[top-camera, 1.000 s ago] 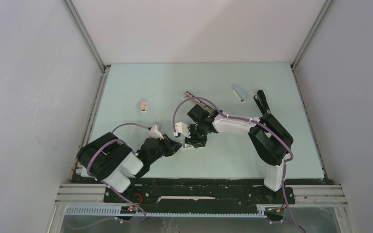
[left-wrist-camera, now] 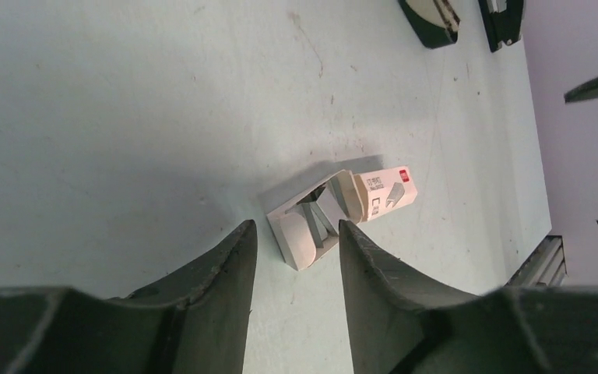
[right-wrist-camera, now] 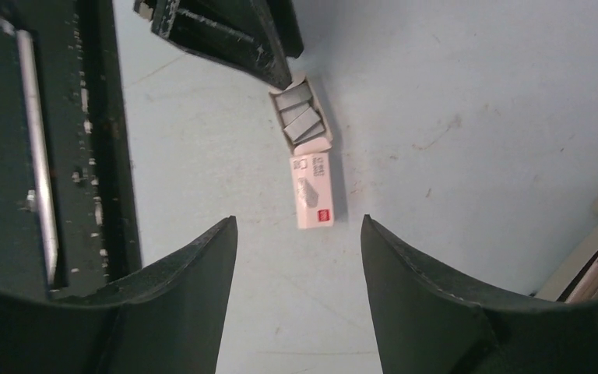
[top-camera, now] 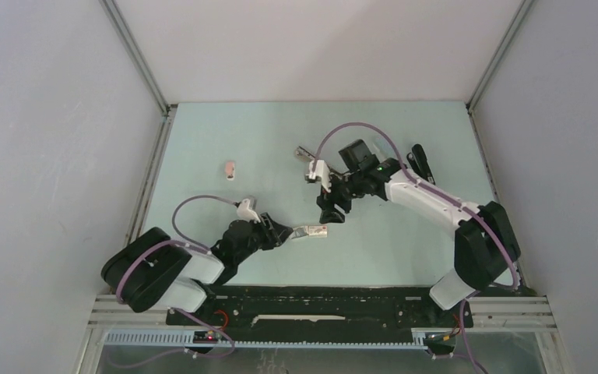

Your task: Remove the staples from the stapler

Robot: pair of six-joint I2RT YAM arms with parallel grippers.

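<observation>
A small open box of staple strips [left-wrist-camera: 298,241] lies on the table, touching a white printed piece [left-wrist-camera: 387,192], probably its lid or sleeve, at its right end in the top view. My left gripper is low at the box's left end, fingers parted, with the box ahead between the fingertips; nothing is visibly gripped. My right gripper hangs above and to the right, open, with the printed piece below between its fingertips and nothing held.
A long stapler-like object [top-camera: 305,154] lies behind the right arm. A pink small stapler [top-camera: 230,171] sits at back left, black tools [top-camera: 422,164] at right. Front right table is clear.
My right gripper has lifted away from the box toward the back right, uncovering box and printed piece. The left arm has shifted slightly.
</observation>
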